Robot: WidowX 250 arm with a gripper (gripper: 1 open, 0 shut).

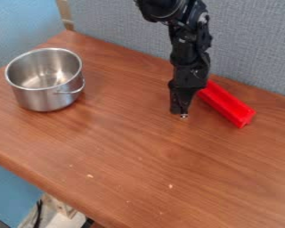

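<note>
My black gripper (181, 109) reaches down from the top centre to just above the wooden table, with its fingers low and close together; nothing clear shows between them. A small silvery bit sits at its tip, too small to identify. Right beside the gripper, a long red block (228, 104) lies slanted on the table, its upper left end partly behind the gripper. At the left stands an empty-looking steel pot (45, 93) with a side handle.
The wooden table (133, 169) is clear in the middle and front. A grey padded wall (252, 44) runs along the back, close behind the red block. The table's left edge drops off at the lower left.
</note>
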